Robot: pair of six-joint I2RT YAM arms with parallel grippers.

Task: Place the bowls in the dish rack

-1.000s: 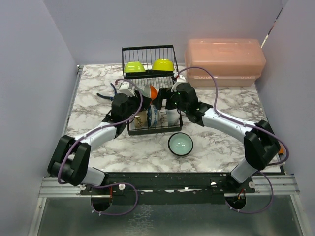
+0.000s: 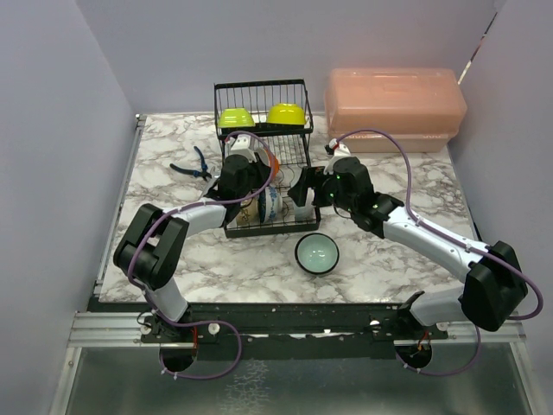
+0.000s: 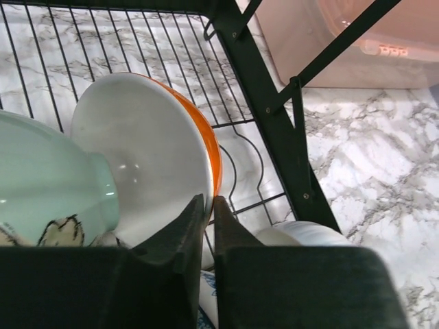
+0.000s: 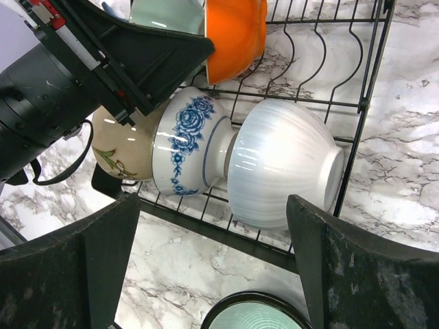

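Note:
In the left wrist view an orange bowl with white inside (image 3: pixel 140 151) stands tilted in the dish rack (image 3: pixel 276 137) against a mint bowl (image 3: pixel 48 178). My left gripper is at its rim; whether it grips is unclear. The right wrist view shows a white bowl (image 4: pixel 278 164), a blue-flowered bowl (image 4: pixel 185 144) and a beige bowl (image 4: pixel 127 147) on their sides in the front of the rack. My right gripper is open over the rack's right side, nothing between its fingers. A green bowl (image 2: pixel 316 253) rests on the table in front.
Two yellow-green bowls (image 2: pixel 285 113) sit on the rack's upper tier. A pink container (image 2: pixel 395 99) is at back right. Pliers (image 2: pixel 187 169) lie left of the rack. The table right of the rack is largely clear.
My left gripper has moved right and up over the rack's middle, onto the orange bowl, now mostly hidden from above. My right gripper has moved rightward, away from that bowl.

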